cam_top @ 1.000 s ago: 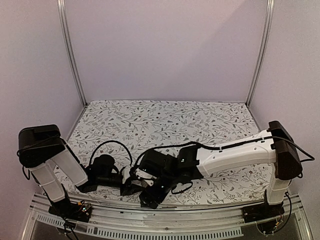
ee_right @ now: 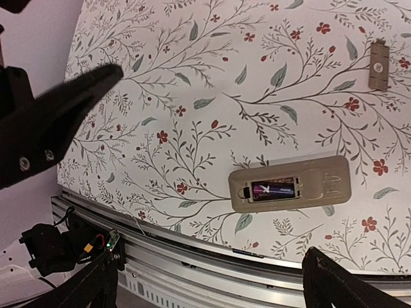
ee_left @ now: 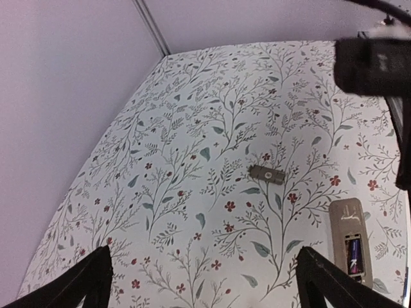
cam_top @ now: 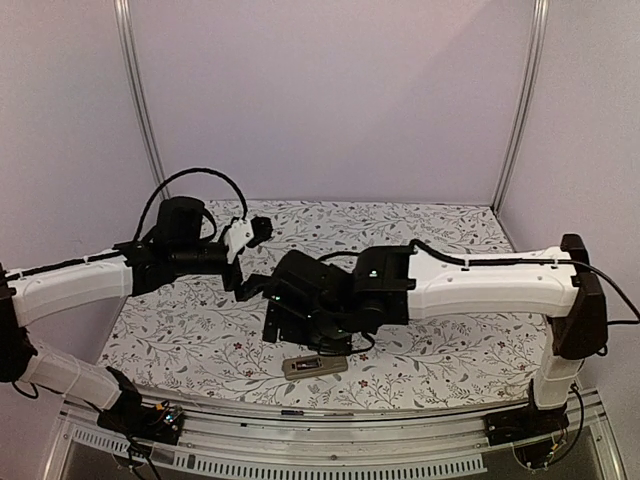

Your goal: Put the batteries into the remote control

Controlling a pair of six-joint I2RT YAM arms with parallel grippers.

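The grey-beige remote control [cam_top: 315, 366] lies on the patterned mat near its front edge, its battery compartment uncovered. In the right wrist view, dark cells with a purple label, the batteries [ee_right: 273, 190], lie in the slot of the remote [ee_right: 327, 181]; how many cannot be told. The small battery cover [ee_right: 379, 65] rests apart on the mat, hidden from above by the right arm. My left gripper [cam_top: 256, 260] is open, raised behind and left of the remote. Open too, my right gripper [cam_top: 285, 332] hovers just behind the remote. Nothing shows between either pair of fingers.
Both grippers are close together; dark left fingers [ee_right: 83, 93] cross the right wrist view's left side. A metal rail [cam_top: 300, 430] runs along the mat's front edge. The back of the mat [cam_top: 400, 222] is clear.
My left gripper has lifted and moved backward from beside the remote. The right arm now sits higher. The remote has been uncovered from view and stays in place.
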